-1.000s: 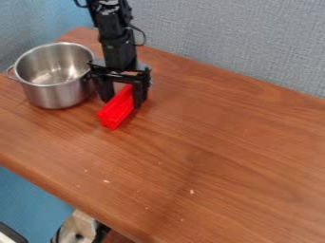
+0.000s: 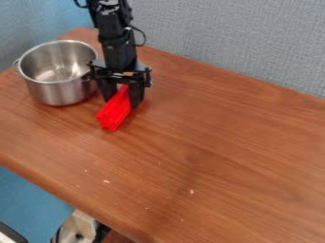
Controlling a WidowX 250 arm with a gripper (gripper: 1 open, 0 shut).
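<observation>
My black gripper (image 2: 124,87) reaches down from the top of the view, shut on a red elongated block (image 2: 113,113). The block slants toward the lower left from between the fingers, at or just above the wooden table (image 2: 216,152); whether it touches the top is hard to tell. Directly to the left of the gripper stands a steel pot (image 2: 53,87) with side handles, upright, its inside showing empty where visible.
Most of the table to the right and front is clear apart from small pale specks. A grey textured wall (image 2: 241,38) runs along the back. The table's front left edge drops to a blue surface.
Very little differs: the gripper and red block have shifted very slightly, and the pot stands almost where it was.
</observation>
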